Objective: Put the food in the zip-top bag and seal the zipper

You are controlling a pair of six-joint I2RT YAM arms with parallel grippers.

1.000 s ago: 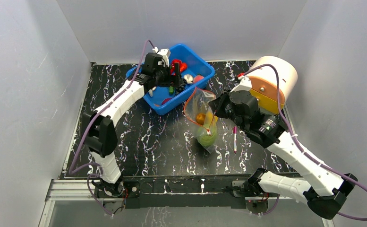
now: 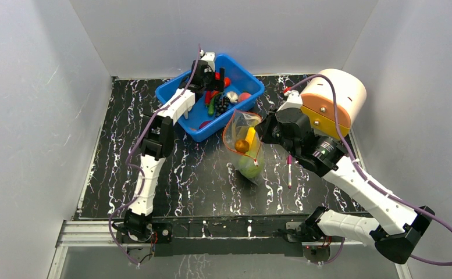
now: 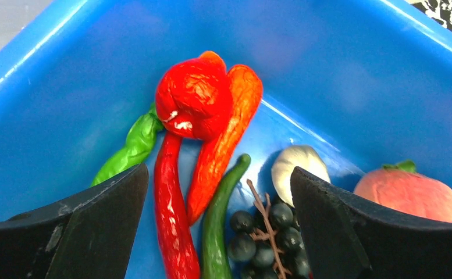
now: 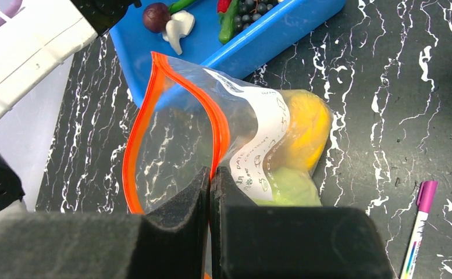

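A blue bin (image 2: 248,81) holds peppers (image 3: 191,102), green chilis (image 3: 216,232), grapes (image 3: 266,250), garlic (image 3: 293,165) and a peach (image 3: 406,195). My left gripper hangs open over them, nothing held. My right gripper is shut on the orange-rimmed edge of the clear zip bag (image 4: 252,133), holding it upright with its mouth open; a yellow item (image 4: 306,131) and a green one (image 4: 287,189) are inside, and a brown round item (image 2: 242,146) shows in the top view.
A pink-capped marker (image 4: 415,232) lies on the dark table right of the bag. A cream, orange and yellow container (image 2: 342,99) stands at back right. Bare table (image 2: 200,186) lies in front. Walls enclose the back and sides.
My left arm has swung toward the back of the bin, its gripper moving up in the top view. The right arm and bag have shifted slightly left.
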